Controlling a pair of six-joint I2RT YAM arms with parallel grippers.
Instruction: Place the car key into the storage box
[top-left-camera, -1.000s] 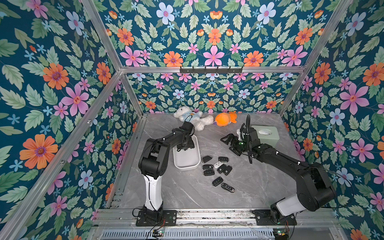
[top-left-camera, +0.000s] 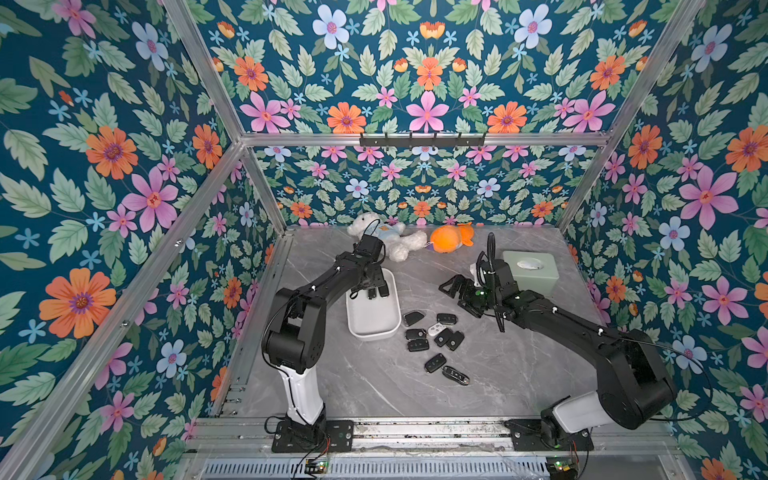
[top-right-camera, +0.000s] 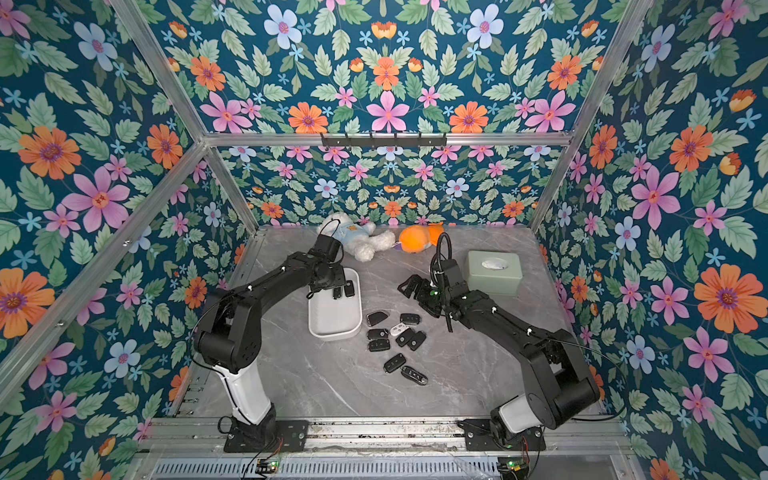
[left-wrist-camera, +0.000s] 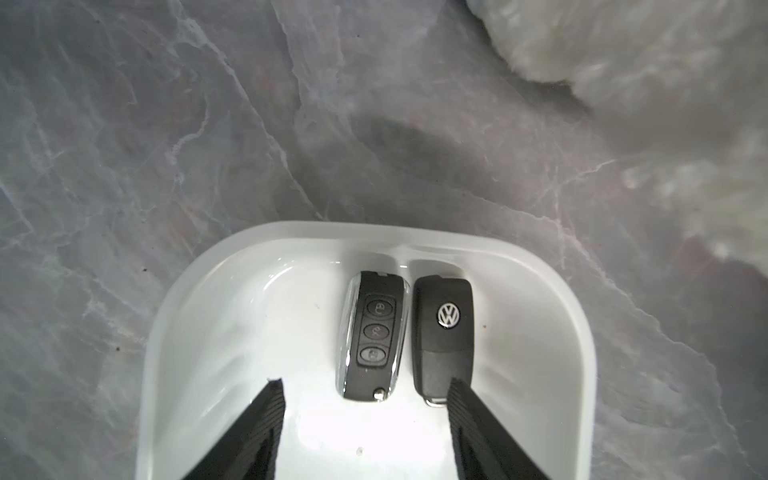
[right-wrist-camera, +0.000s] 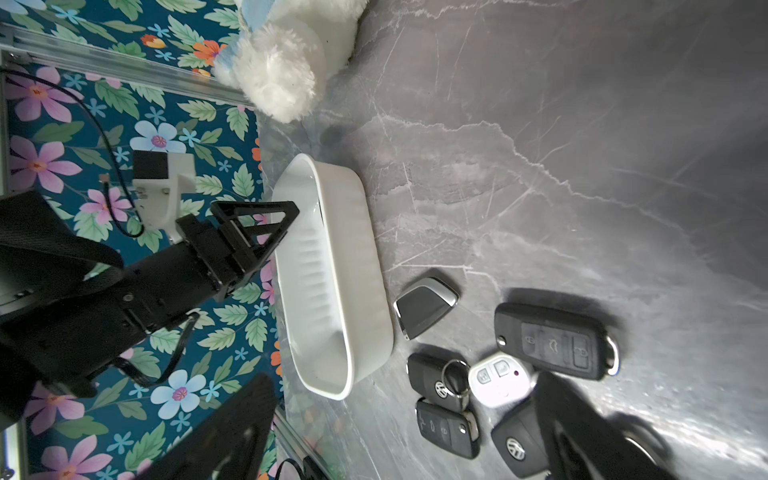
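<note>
The white storage box (top-left-camera: 373, 324) holds two car keys side by side: a silver-edged key (left-wrist-camera: 370, 336) and a VW key (left-wrist-camera: 442, 336). My left gripper is over the box, part open, nothing between its fingers. A group of loose car keys (right-wrist-camera: 552, 340) lies right of the box, among them a white key (right-wrist-camera: 500, 380). My right gripper is open above the right side of the group, holding nothing.
A white plush toy (top-left-camera: 404, 246) lies behind the box, with an orange toy (top-left-camera: 448, 238) beside it. A green tissue box (top-right-camera: 493, 276) stands at the back right. The front table area is mostly clear.
My left arm has lifted and swung left, uncovering the two keys in the box. The right arm has shifted slightly toward the table's middle.
</note>
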